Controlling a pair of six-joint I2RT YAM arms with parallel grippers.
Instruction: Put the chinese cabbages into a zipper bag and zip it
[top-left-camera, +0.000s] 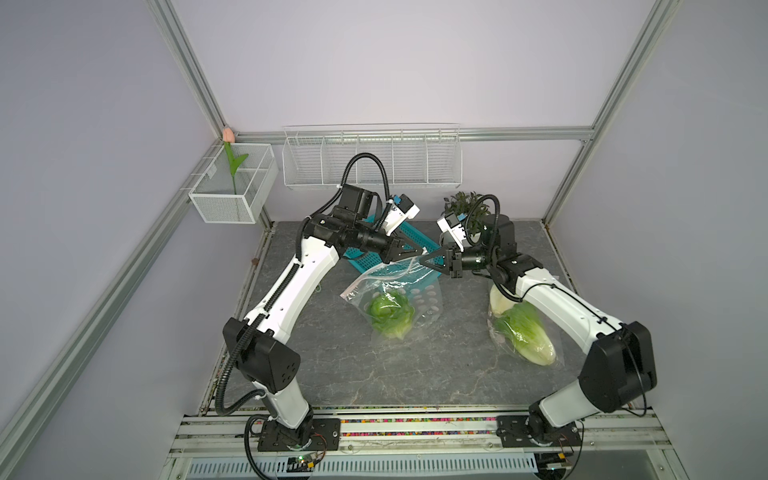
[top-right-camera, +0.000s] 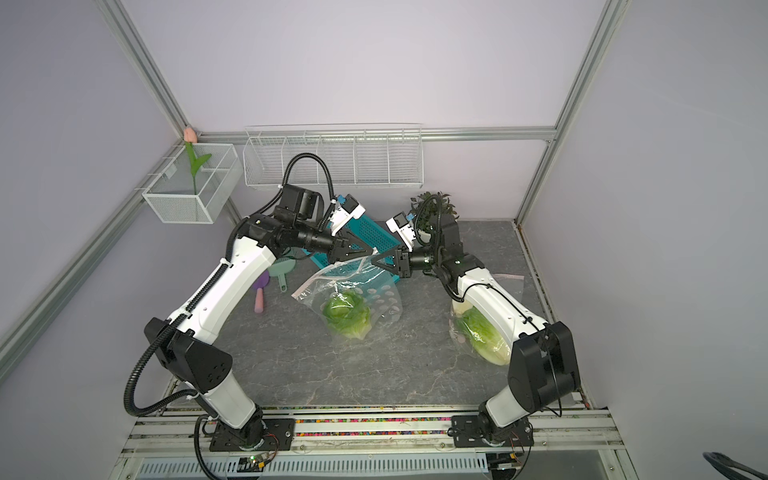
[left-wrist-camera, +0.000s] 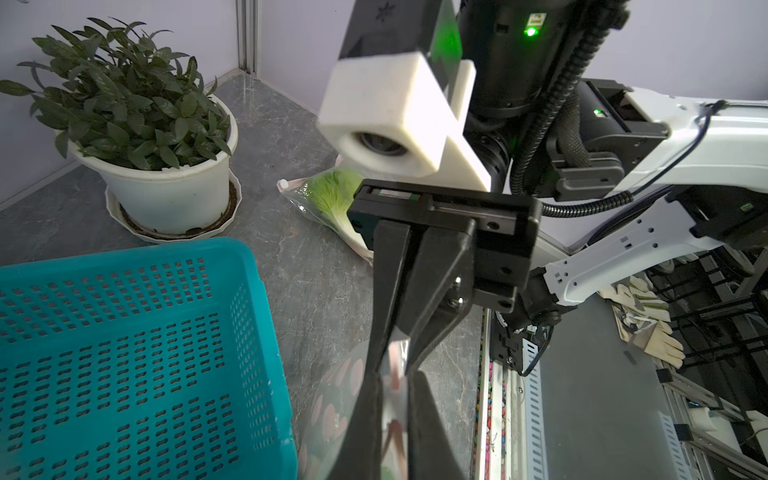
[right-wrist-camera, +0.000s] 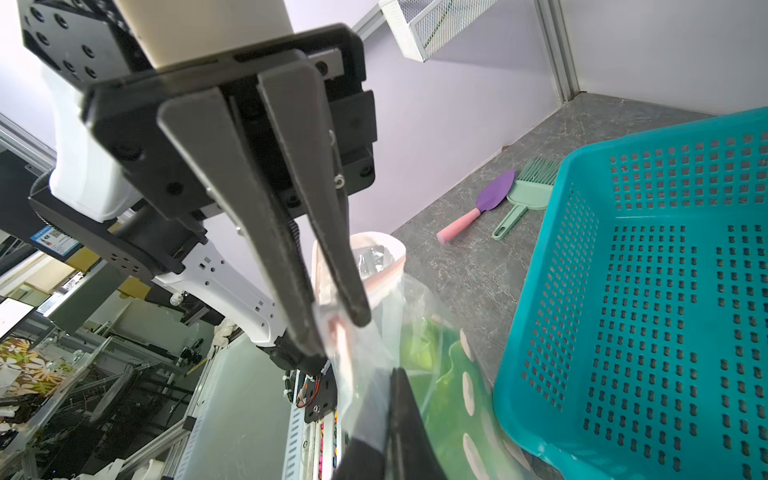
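A clear zipper bag (top-left-camera: 368, 284) with a round green cabbage (top-left-camera: 390, 313) inside hangs from my left gripper over the table's middle. My left gripper (top-left-camera: 417, 252) is shut on the bag's top edge. My right gripper (top-left-camera: 427, 261) meets it there, fingers closed at the bag's zip strip; whether anything is between them is hard to tell. In the right wrist view, the bag's pink-edged rim loops beside the fingers. At the right of the table, pale-green long cabbages (top-left-camera: 524, 336) lie in another clear bag, partly behind the right arm.
A teal basket (right-wrist-camera: 552, 264) sits behind the hanging bag. A potted plant stands at the back right. A green brush (top-right-camera: 281, 272) and a purple-and-pink tool (right-wrist-camera: 488, 196) lie at the left. The front of the table (top-left-camera: 424, 376) is clear.
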